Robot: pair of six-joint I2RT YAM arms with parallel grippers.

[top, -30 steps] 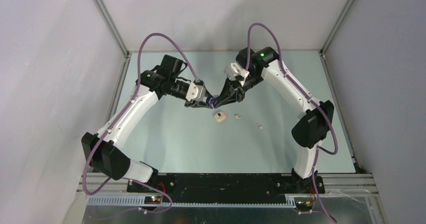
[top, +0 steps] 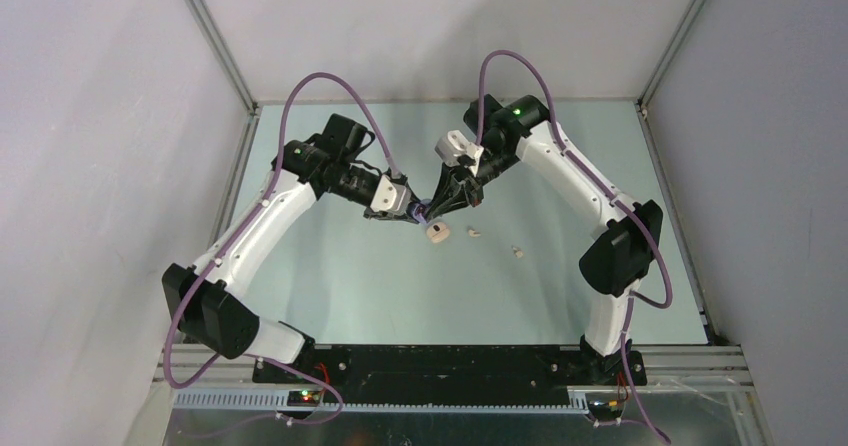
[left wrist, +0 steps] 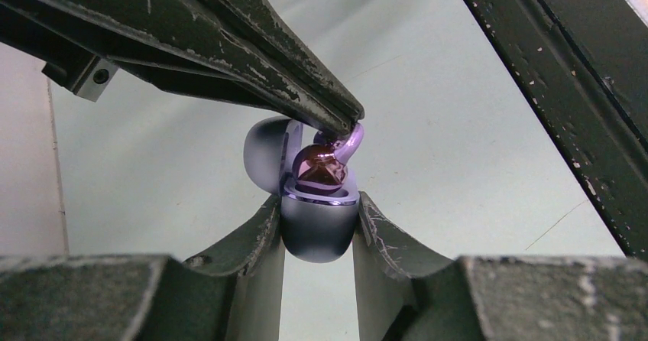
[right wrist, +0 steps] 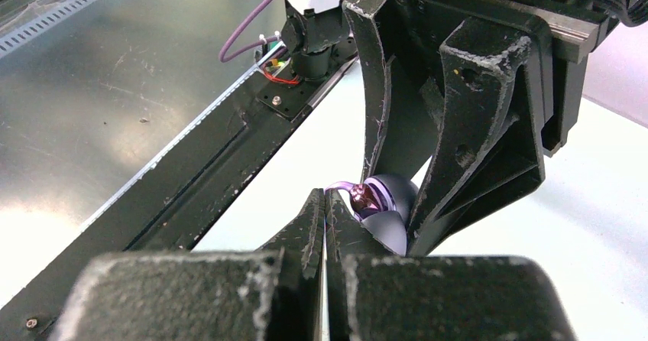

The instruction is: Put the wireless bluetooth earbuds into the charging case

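My left gripper is shut on the open charging case (left wrist: 317,226), a dark grey-purple shell with a lilac rim, its lid tilted up behind. A glossy purple earbud (left wrist: 344,144) sits at the case's cavity, stem upward. My right gripper is shut, its fingertips at the earbud's stem; whether they grip it or only touch it I cannot tell. In the top view both grippers meet at the middle of the board.
On the board below lie a pale square case (top: 437,233) with a dark spot and two small pale pieces (top: 474,232) to its right. The front half of the board is otherwise clear.
Over the last second both wrists have shifted slightly, the left a little downward in the top view and the right a little leftward, still meeting at the case.
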